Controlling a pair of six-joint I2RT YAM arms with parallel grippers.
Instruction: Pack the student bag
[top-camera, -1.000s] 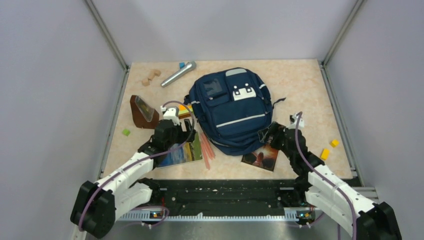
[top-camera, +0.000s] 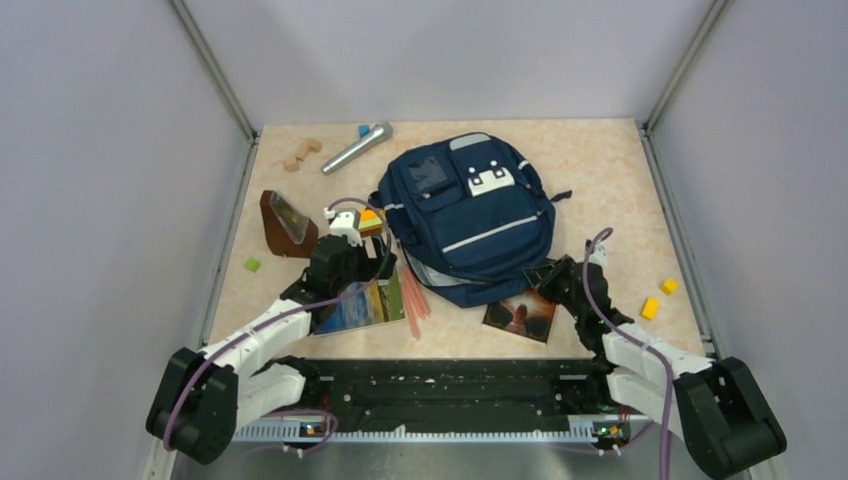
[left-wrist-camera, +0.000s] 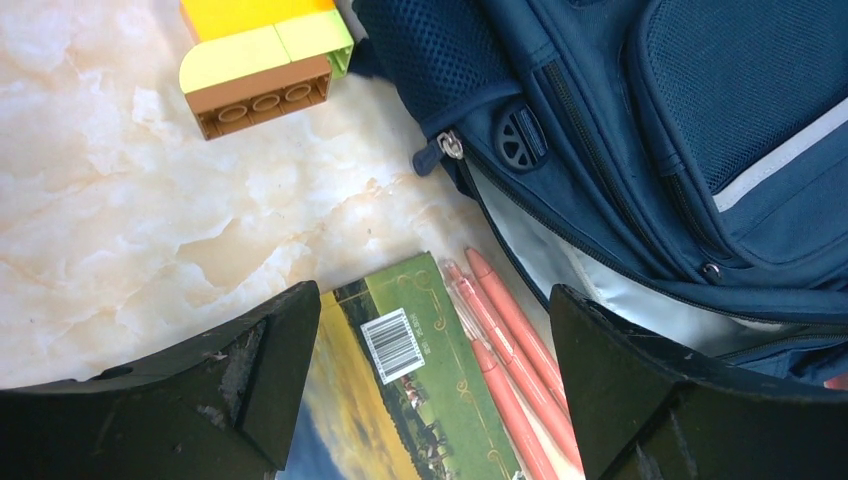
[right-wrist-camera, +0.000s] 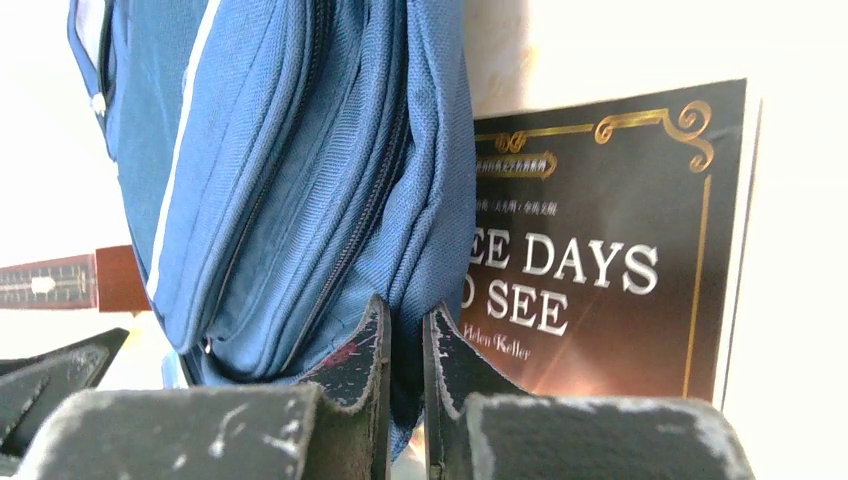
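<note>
The navy student bag (top-camera: 475, 215) lies flat in the middle of the table, its front edge raised so that a pale lining (left-wrist-camera: 640, 300) shows at the opening. My right gripper is shut on a fold of the bag's blue edge (right-wrist-camera: 430, 190). Beneath that edge lies a dark book (right-wrist-camera: 610, 250), partly covered by the cloth. My left gripper stands open above a green and blue book (left-wrist-camera: 430, 350), with nothing held. Several orange-pink pens (left-wrist-camera: 510, 350) lie between that book and the bag.
Toy blocks (left-wrist-camera: 265, 60) sit left of the bag. A brown stand (top-camera: 285, 225) and a grey microphone (top-camera: 358, 148) are farther left and back. Yellow blocks (top-camera: 650, 308) lie at the right. The back right of the table is clear.
My right gripper went leftward to the bag's front corner, took hold of its edge and drew it back right. The front opening has parted, showing lining. The left arm barely shifted.
</note>
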